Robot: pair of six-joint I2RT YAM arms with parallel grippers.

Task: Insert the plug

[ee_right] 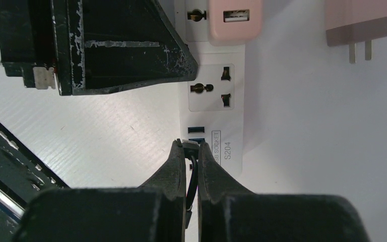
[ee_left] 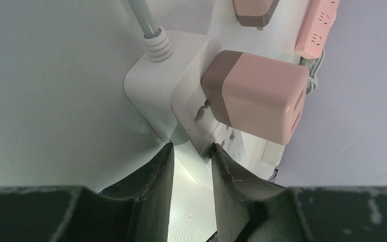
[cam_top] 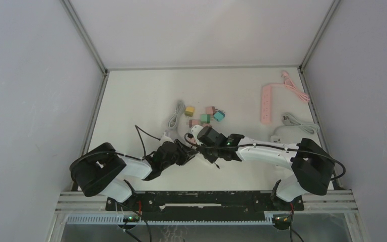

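Note:
The white power strip (ee_left: 151, 91) lies on the table, its cord end near my left gripper, which is shut on the strip's side. A pink adapter (ee_left: 267, 96) sits on the strip's face. In the right wrist view, my right gripper is shut on a small plug (ee_right: 190, 147) with a black cable (ee_right: 193, 179). That plug is over the strip's USB slots (ee_right: 196, 130), beside the printed label. Whether its tip is in a slot or only above it cannot be told. The black fingers of my left gripper cross the strip's upper part.
Several coloured adapters, among them a yellow one (cam_top: 189, 110) and a green one (cam_top: 205, 118), lie behind the grippers. A pink power strip (cam_top: 266, 104) and a coiled grey cord (cam_top: 301, 124) are at the right. The back left of the table is clear.

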